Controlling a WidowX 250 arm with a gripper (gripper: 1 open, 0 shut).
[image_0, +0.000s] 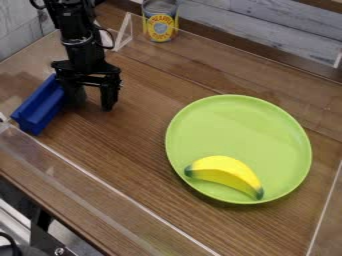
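Note:
My black gripper (86, 82) is low over the table at the left, its fingers open, beside and partly over a blue block (38, 108) that leans at an angle along the left side. Whether the fingers touch the block is hard to tell. To the right, a yellow banana (223, 175) rests on a round green plate (241, 130).
A can (160, 22) with a yellow label stands at the back, near the white plank wall (267, 25). The middle of the wooden table (160, 80) is clear. The table's edge runs along the lower left.

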